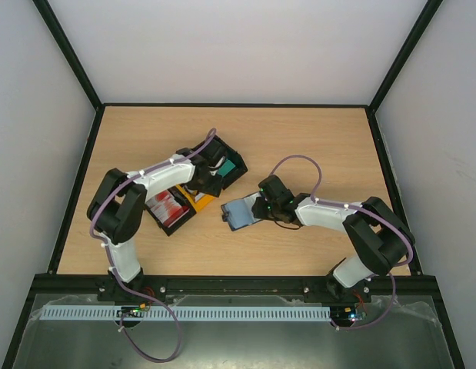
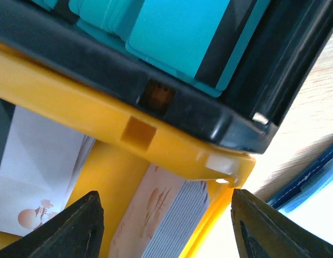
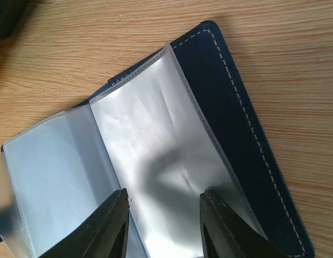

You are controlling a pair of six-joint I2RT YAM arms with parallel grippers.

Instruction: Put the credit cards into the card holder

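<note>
A dark blue card holder (image 3: 241,102) with clear sleeves lies opened out on the table; in the top view its pale sleeves (image 1: 239,213) show left of my right gripper (image 1: 262,206). That gripper is over the clear pocket, its fingers apart and nothing between them. My left gripper is open above the yellow box (image 2: 115,177). Inside that box lean several cards, among them a pale card (image 2: 37,166) and a grey-striped card (image 2: 177,220). No card is between the left fingers.
A black box (image 2: 231,121) holding teal cards (image 2: 177,37) adjoins the yellow one. On the other side stands a black box with red and white cards (image 1: 167,207). The table's right and back areas are bare.
</note>
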